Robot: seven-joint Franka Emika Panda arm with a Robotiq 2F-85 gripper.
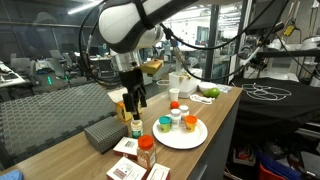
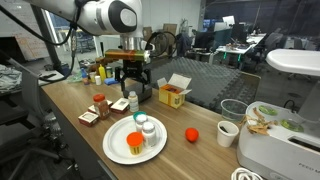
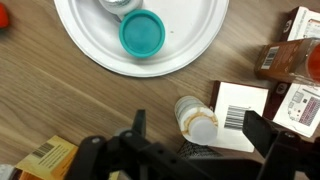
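A small pale bottle with a white cap (image 3: pixel 203 129) stands on the wooden table, also seen upright as the bottle (image 1: pixel 137 129) in exterior view 1 and the bottle (image 2: pixel 133 102) in exterior view 2. Directly above it hangs my gripper, open, with the bottle's top lying between the two fingers as the wrist view looks down. Exterior view 1 shows the gripper (image 1: pixel 134 103) pointing downward over the bottle, and a gap appears between them. Nothing is held.
Close by is a white plate (image 3: pixel 200 49) bearing several jars, one with a teal lid (image 3: pixel 142 34). A red-brown jar (image 3: pixel 289 62) and white boxes (image 3: pixel 240 104) crowd the other side. The yellow box (image 3: pixel 45 159) and grey mesh box (image 1: pixel 105 133) are near too.
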